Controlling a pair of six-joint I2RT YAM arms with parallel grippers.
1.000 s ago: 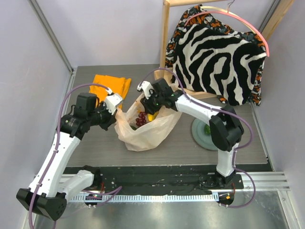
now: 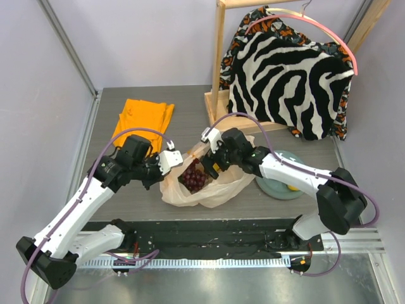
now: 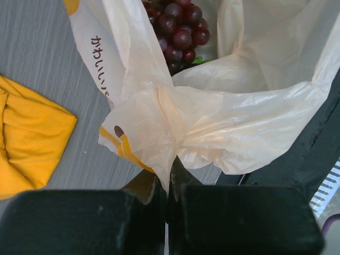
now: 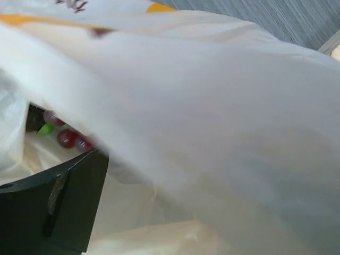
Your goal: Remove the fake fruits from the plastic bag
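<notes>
The pale plastic bag point(image 2: 215, 193) lies open in the middle of the table. Inside it, dark red grapes point(image 2: 193, 177) show, and a bit of yellow fruit point(image 2: 216, 167) appears beside the right fingers. My left gripper is shut on the bag's edge, whose film bunches up between its fingertips. From the right, my right gripper point(image 2: 212, 166) reaches down into the bag, open. In the right wrist view one dark finger point(image 4: 74, 202) shows near the grapes point(image 4: 67, 138); bag film hides the other finger, so what lies between them is not visible there.
A grey-green plate point(image 2: 281, 183) sits right of the bag, partly under the right forearm, with a yellow item point(image 2: 292, 187) on it. An orange cloth point(image 2: 142, 117) lies at the back left. A wooden stand point(image 2: 217, 63) with a zebra-patterned cloth on a hanger fills the back right.
My left gripper has moved right and toward the front with the bag's edge. The right gripper has shifted right within the bag, its elbow swinging outward. The bag has spread rightward.
</notes>
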